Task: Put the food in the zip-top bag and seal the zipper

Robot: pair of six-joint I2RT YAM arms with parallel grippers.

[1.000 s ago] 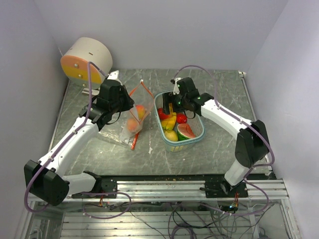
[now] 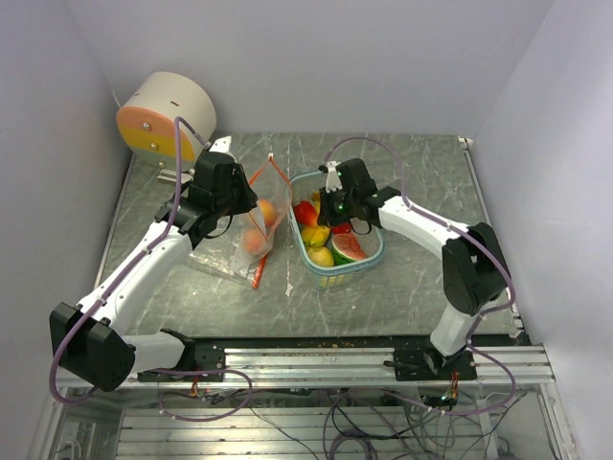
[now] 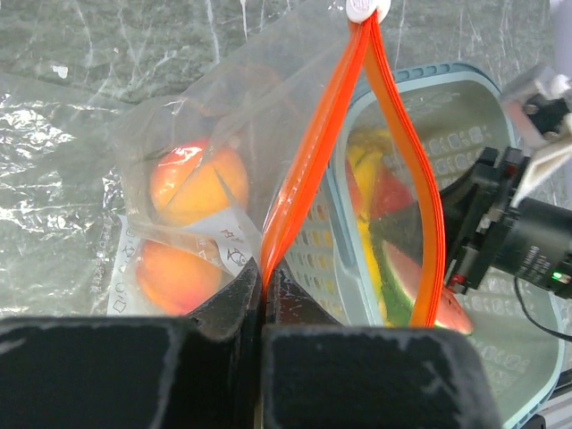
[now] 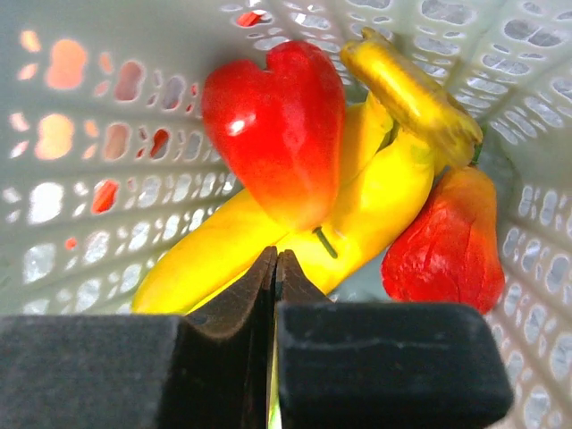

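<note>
The clear zip top bag (image 3: 98,206) has an orange zipper (image 3: 299,192), and my left gripper is shut on its edge. Its mouth stands open; two orange-red round foods (image 3: 179,275) lie inside. To its right is the basket (image 2: 378,257) with the remaining food. My right gripper is inside the basket, shut, with nothing between its fingers. Just beyond its tips lies a red heart-shaped pepper (image 4: 277,130) on yellow bananas (image 4: 375,201). A thin yellow piece (image 4: 411,94) and another red pepper (image 4: 451,246) are to the right.
A watermelon slice (image 2: 349,246) and a yellow fruit (image 2: 321,256) sit at the basket's near end. A cream and orange drum-shaped object (image 2: 168,110) stands at the back left. Bare table (image 2: 412,297) lies right of the basket.
My right gripper has gone from open to shut and lower in the basket, with the red pepper staying outside its fingers. The basket has shifted slightly left. The left gripper keeps its hold.
</note>
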